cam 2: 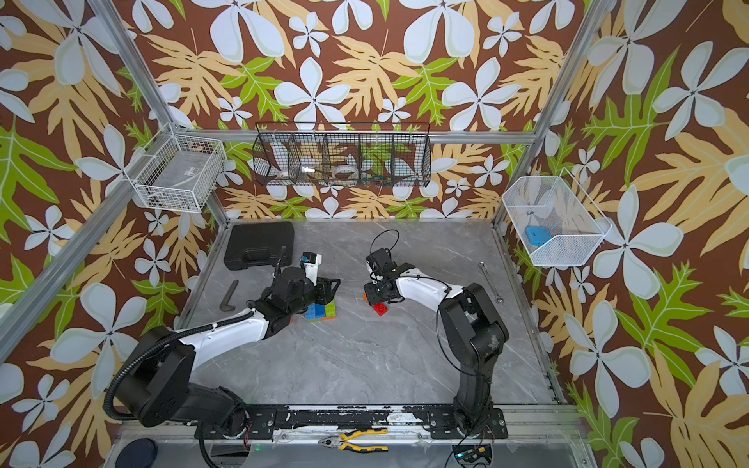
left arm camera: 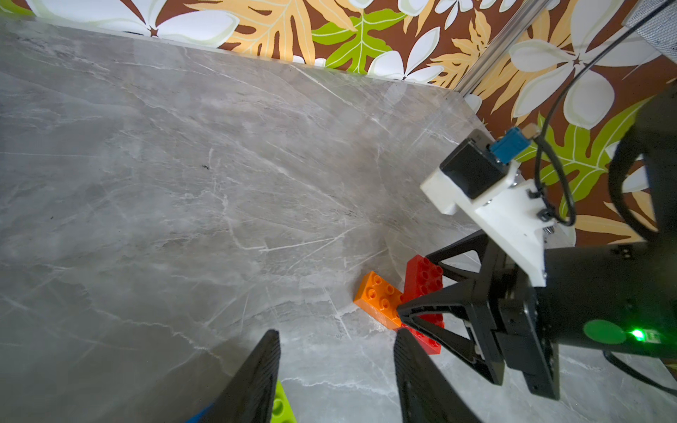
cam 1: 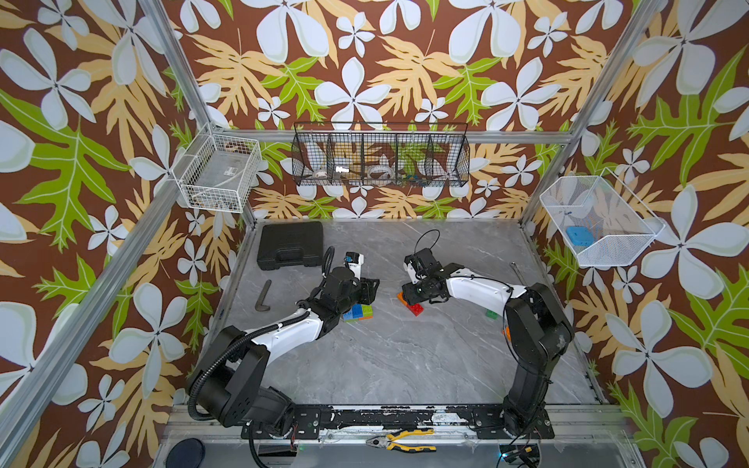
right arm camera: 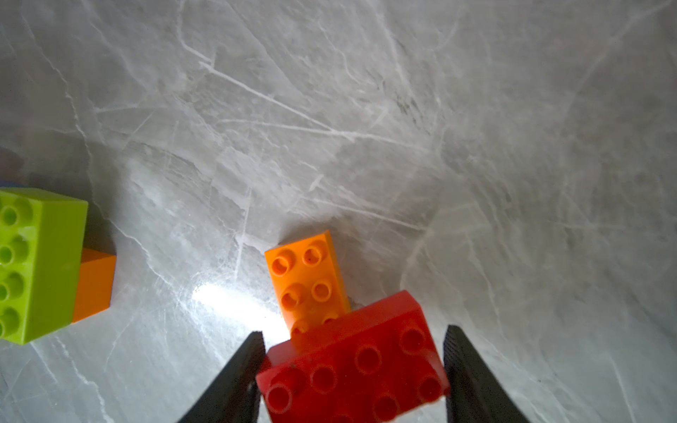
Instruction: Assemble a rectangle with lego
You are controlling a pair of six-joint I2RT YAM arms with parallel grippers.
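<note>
A red brick (right arm camera: 356, 366) is between the fingers of my right gripper, which is shut on it. The red brick overlaps the end of an orange brick (right arm camera: 303, 278); whether the two are joined I cannot tell. To the left, a blue and green block group (cam 1: 357, 312) rests on the table beneath my left arm, with the green brick (right arm camera: 49, 261) standing over another orange brick (right arm camera: 95, 282). My left gripper hangs above and beside that group, its fingers apart and nothing between them.
A black case (cam 1: 290, 245) and a hammer-like tool (cam 1: 264, 296) lie at the left. Near the right arm are a green piece (cam 1: 491, 314) and an orange piece (cam 1: 507, 334). The table's middle front is clear.
</note>
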